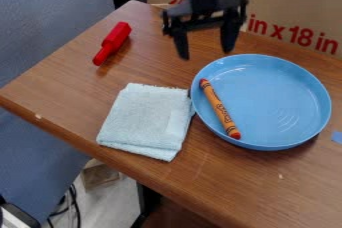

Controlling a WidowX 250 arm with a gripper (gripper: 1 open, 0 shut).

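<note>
My gripper [203, 40] hangs over the back middle of the table, open, its two dark fingers apart with nothing seen between them. An orange crayon [219, 108] lies in the blue plate [278, 95] on the right. A folded light blue cloth [144, 119] is left of the plate, and a red cylindrical object [112, 43] lies at the back left.
A cardboard box [295, 15] stands along the back of the wooden table [160, 182]. The table's left edge drops away to a blue-grey surface. The area between the red object and the gripper is clear.
</note>
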